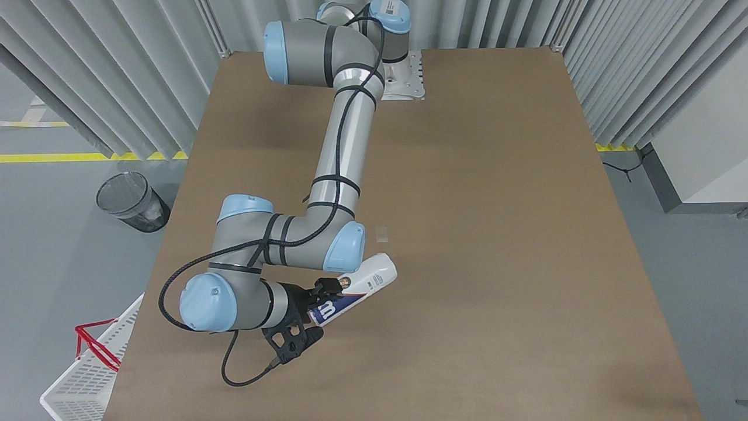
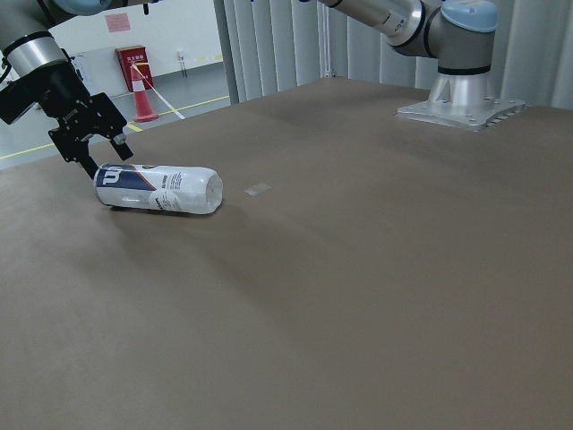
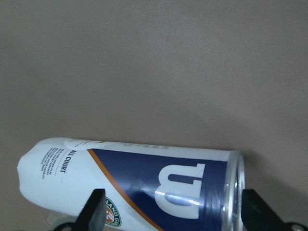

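Note:
A white cylindrical can with a navy label point(image 1: 354, 287) lies on its side on the brown table point(image 1: 505, 231); it also shows in the left view point(image 2: 159, 188) and fills the lower wrist view point(image 3: 130, 180). My gripper point(image 1: 326, 309) is down at the can's label end, its fingers apart. In the left view the gripper point(image 2: 107, 157) reaches from behind the can, one fingertip close to its left end. The wrist view shows two dark fingers at the lower edge, over or beside the can; whether they touch it is unclear.
Off the table's left side stand a dark cylindrical bin point(image 1: 133, 200) and a white basket with red handles point(image 1: 84, 386) on the floor. The arm's base point(image 2: 461, 112) sits at the far end. The middle and right of the table are clear.

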